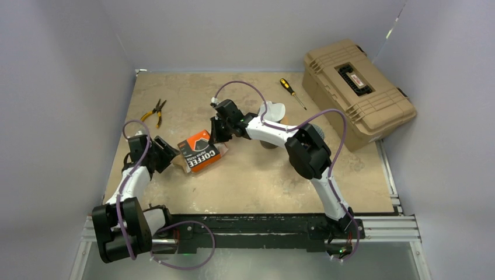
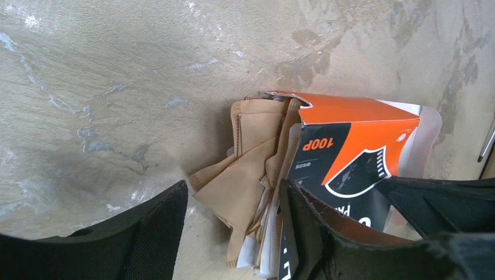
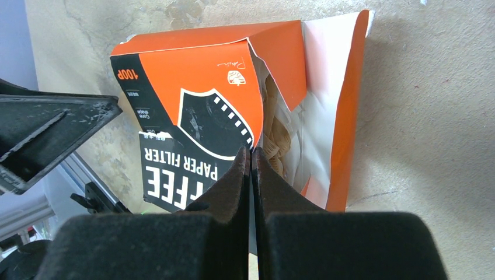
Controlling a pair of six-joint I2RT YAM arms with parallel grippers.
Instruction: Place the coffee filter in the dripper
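An orange and black coffee filter box [image 1: 198, 150] lies open on the table, brown paper filters [image 2: 239, 175] spilling from its end in the left wrist view. My left gripper stands open over those filters, one finger at each side, at the box's left end. My right gripper is shut on top of the box at its torn flap, its tips pinching the thin cardboard edge. The dripper is mostly hidden under my right arm; a white rim [image 1: 275, 109] shows there.
Pliers [image 1: 156, 111] lie at the back left, a screwdriver [image 1: 292, 90] at the back, and a large tan case [image 1: 359, 93] at the right. The table's front middle is clear.
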